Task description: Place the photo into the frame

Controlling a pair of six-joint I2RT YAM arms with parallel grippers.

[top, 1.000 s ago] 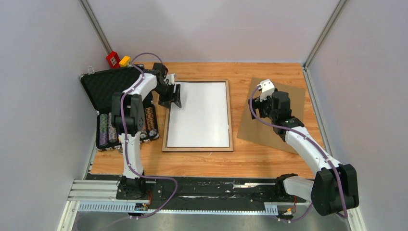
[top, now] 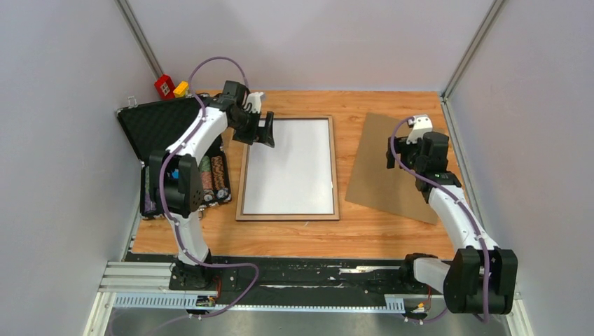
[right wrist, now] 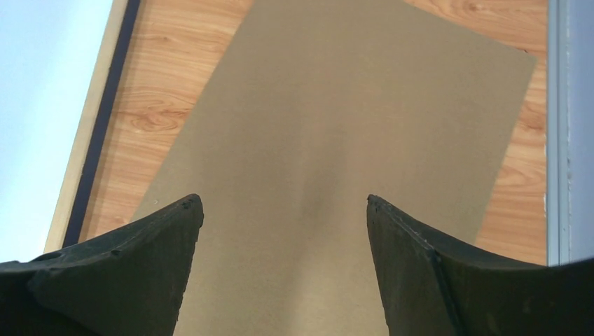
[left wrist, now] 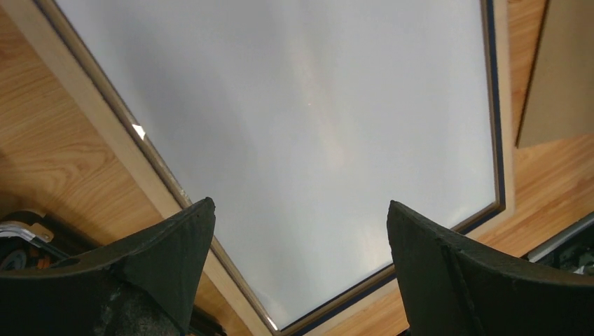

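Note:
The wooden frame (top: pixel 336 168) lies flat mid-table, with a white sheet (top: pixel 288 168) inside it; whether that sheet is the photo I cannot tell. My left gripper hangs over the frame's upper left part, open with nothing between its fingers. My right gripper is over a brown board (top: pixel 371 182) right of the frame, its fingers apart with nothing between them.
An open black case (top: pixel 161 126) with rolls of chips fills the left side. A red box (top: pixel 164 86) and a yellow one (top: pixel 181 89) stand behind it. The front strip of table is clear.
My left arm has risen and shifted slightly right over the frame. My right gripper has moved rightward over the brown board. The frame and sheet look unchanged.

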